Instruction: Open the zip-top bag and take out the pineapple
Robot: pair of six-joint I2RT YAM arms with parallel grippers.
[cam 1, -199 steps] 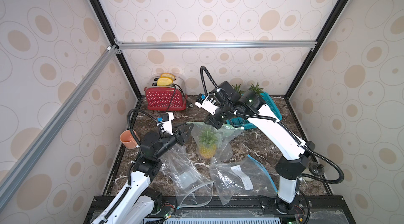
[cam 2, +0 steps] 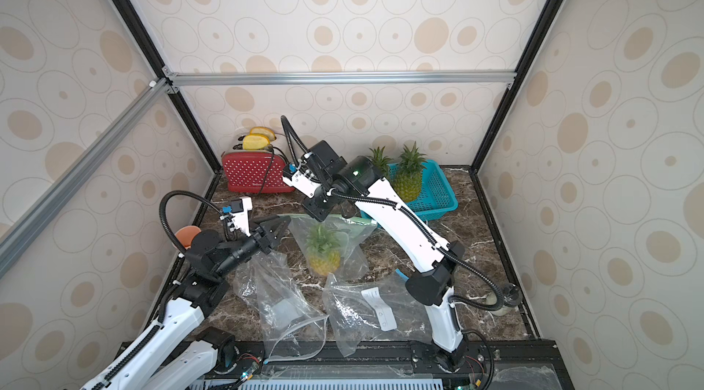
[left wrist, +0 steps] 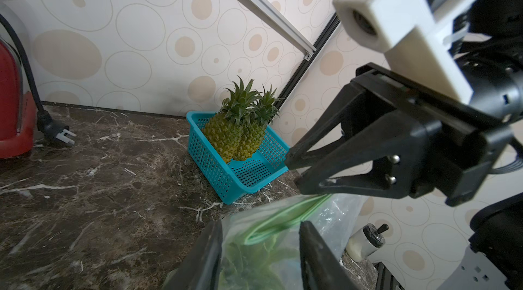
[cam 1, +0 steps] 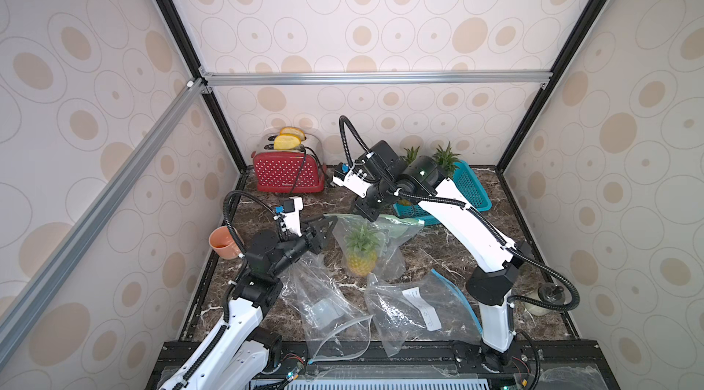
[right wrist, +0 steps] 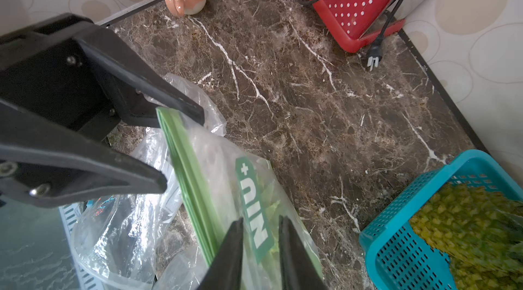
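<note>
A clear zip top bag (cam 1: 396, 250) with a green seal holds a pineapple (cam 1: 362, 254) upright at the table's middle. My left gripper is open at the seal's left end, its fingers either side of the bag's top in its wrist view; whether they touch it is unclear. My right gripper hangs above the seal, fingers apart. In the right wrist view the green seal (right wrist: 190, 175) runs up toward the black fingers of the left gripper and to the left of the blurred fingertips of the right one.
A blue basket (left wrist: 218, 175) with pineapples stands at back right, a red toaster (cam 1: 289, 173) at back left, a peach mug (cam 1: 223, 243) at left. Loose plastic bags (cam 1: 425, 309) cover the front. A jar (left wrist: 365, 242) stands at far right.
My right arm and gripper have shifted left over the bag. The left arm and the pineapple stay where they were.
</note>
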